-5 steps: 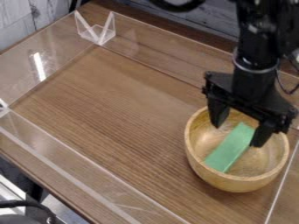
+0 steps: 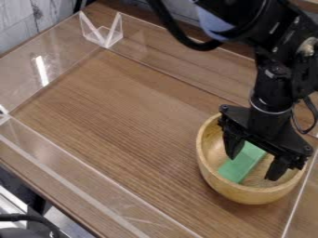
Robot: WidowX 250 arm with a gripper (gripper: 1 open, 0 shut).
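Observation:
A tan bowl sits at the lower right of the wooden table, holding a green object. My black gripper reaches down into the bowl from the top right, its two fingers apart on either side of the green object's upper part. The arm hides part of the bowl and the object; whether the fingers touch it is unclear.
A clear plastic corner piece stands at the back left. The middle and left of the table are clear. Dark cables lie beyond the table's edge at the lower left.
My gripper has moved down and toward the front, lower into the bowl over the green object, covering more of it.

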